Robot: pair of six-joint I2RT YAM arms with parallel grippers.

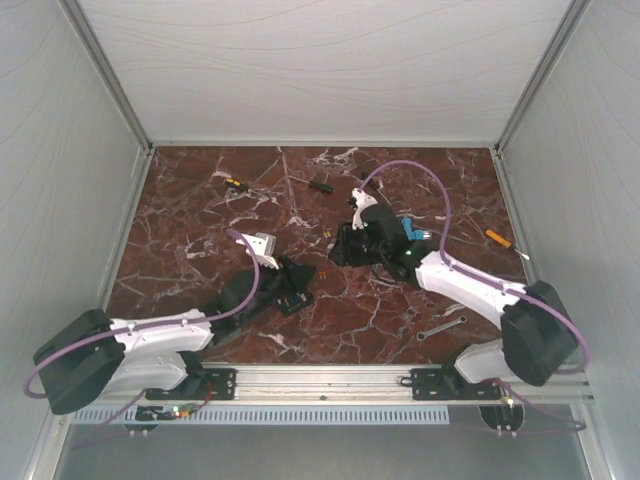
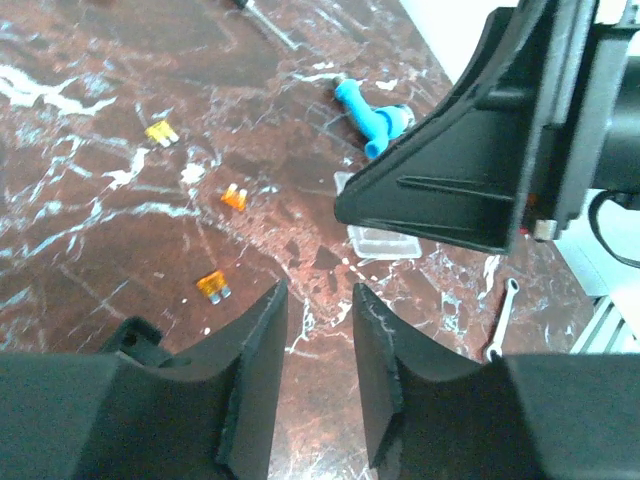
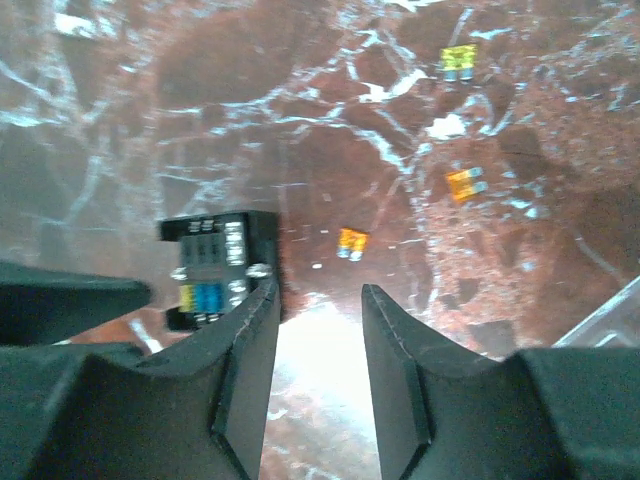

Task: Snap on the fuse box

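Observation:
The black fuse box [image 3: 225, 265] lies on the marble table, partly under my left arm in the top view, with coloured fuses in it. Loose fuses lie to its right: an orange one [image 3: 352, 242], another orange one [image 3: 465, 183] and a yellow one [image 3: 458, 60]. My left gripper hovers by the box, slightly parted, nothing seen between its fingers. My right gripper hangs above the table right of it, also parted, empty between the fingertips.
A blue tool [image 2: 372, 120] and a clear tray [image 2: 385, 243] lie on the right. Screwdrivers [image 1: 320, 186] are at the back, a wrench [image 1: 440, 327] at the front right. The left table is clear except for a yellow-and-black screwdriver at the back.

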